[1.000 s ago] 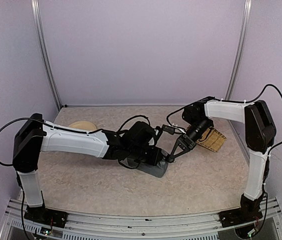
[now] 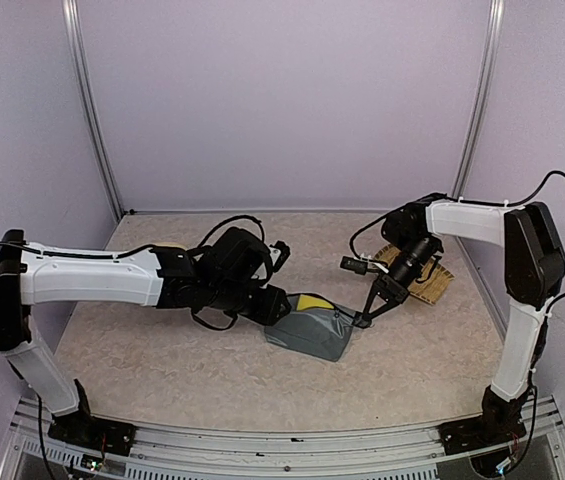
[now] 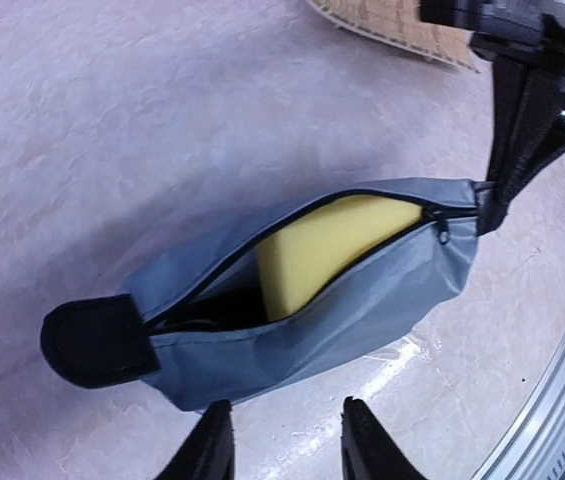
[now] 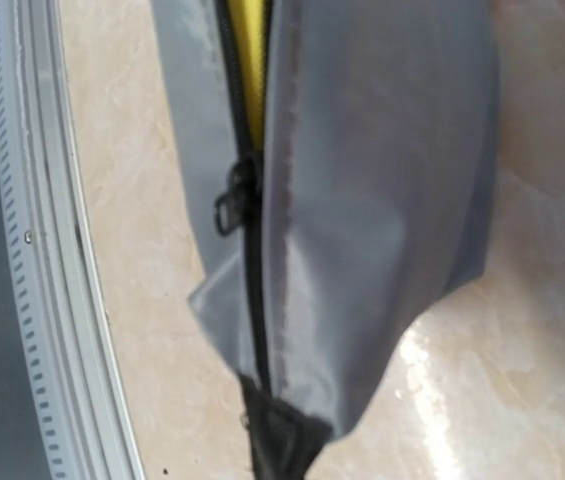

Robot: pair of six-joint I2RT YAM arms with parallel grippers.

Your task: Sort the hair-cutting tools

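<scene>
A grey zip pouch (image 2: 312,335) lies mid-table, its mouth gaping between the two zip edges. Inside it shows a yellow item (image 3: 332,245); the rest of the contents is dark or hidden. The zip slider (image 4: 237,200) sits near the pouch's right end. There my right gripper is shut on the pouch's corner. My left gripper is open with nothing between its fingers, on the near side of the pouch in the left wrist view. A black tab (image 3: 100,340) sticks out from the pouch's left end.
A woven bamboo tray (image 2: 427,278) lies at the right, partly behind the right arm. The left arm almost covers a tan round thing (image 2: 169,244) at the back left. The front of the table is free.
My left gripper has moved left, away from the right end of the pouch, baring the yellow item. The right gripper and the pouch's right end have shifted slightly right.
</scene>
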